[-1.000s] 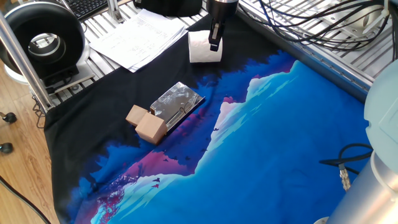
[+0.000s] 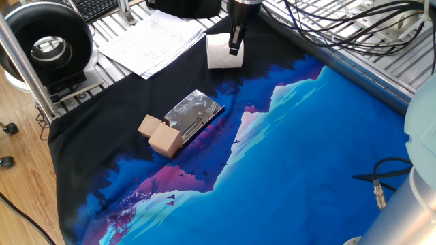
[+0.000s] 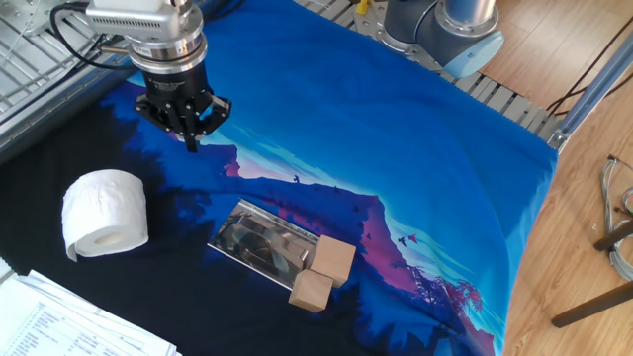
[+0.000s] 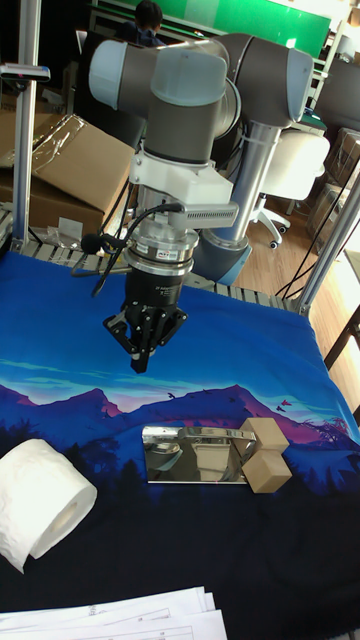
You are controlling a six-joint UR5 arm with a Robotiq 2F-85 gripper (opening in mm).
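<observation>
My gripper (image 3: 192, 144) hangs in the air above the cloth, its fingertips together and nothing showing between them. From exterior view 1 the gripper (image 2: 235, 50) overlaps the white paper roll (image 2: 219, 57), but the other views place the two apart. The roll (image 3: 103, 210) lies on the dark part of the cloth. A shiny, mirror-like flat box (image 4: 194, 455) rests near the middle. Touching or close to one of its ends are two plain brown cubes, one (image 3: 332, 259) beside the box and the other (image 3: 311, 291) against its neighbour.
Printed papers (image 2: 151, 45) lie at the cloth's edge near the roll. Black cables (image 2: 340, 27) are bundled on the slatted table beyond the cloth. A wide blue stretch of cloth (image 3: 336, 109) is clear between the box and the robot base.
</observation>
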